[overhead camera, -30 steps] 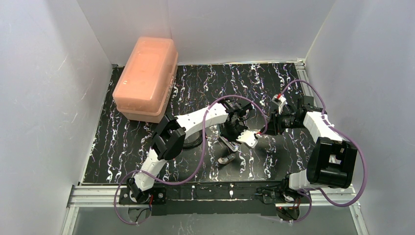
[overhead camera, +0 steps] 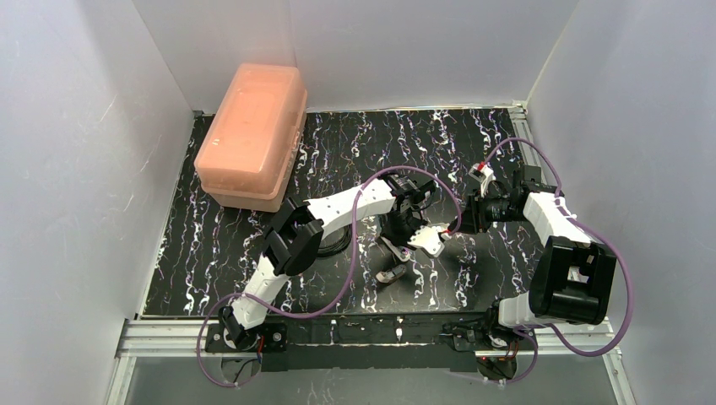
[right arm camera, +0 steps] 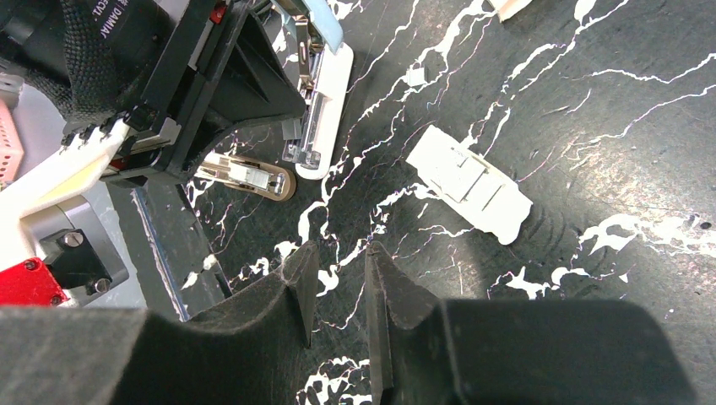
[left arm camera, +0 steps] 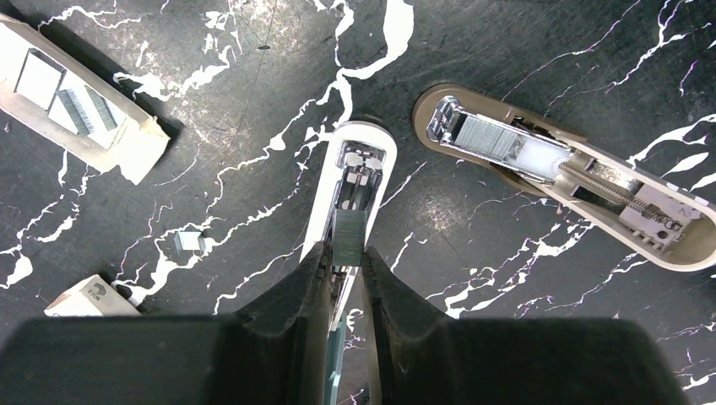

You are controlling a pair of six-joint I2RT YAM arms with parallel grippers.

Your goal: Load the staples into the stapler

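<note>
In the left wrist view, the white stapler (left arm camera: 382,139) lies opened, its metal channel exposed. A grey staple strip (left arm camera: 349,236) shows between the fingertips of my left gripper, which is shut on it. The strip is over the channel; whether it touches the metal is unclear. The right wrist view shows this strip (right arm camera: 291,128) beside the stapler's metal rail, near the stapler's white end. My right gripper stands part open over bare table, with nothing between its fingers. A cardboard tray (right arm camera: 473,181) with staple strips lies beyond it.
A beige stapler (left arm camera: 625,190), also opened with staples inside, lies right of the white one. Left of it are a small staple piece (left arm camera: 190,242) and a small box (left arm camera: 89,297). An orange lidded bin (overhead camera: 253,126) occupies the back left.
The left arm and its purple cable have shifted very slightly to the right in the top view. The right arm looks unmoved.
</note>
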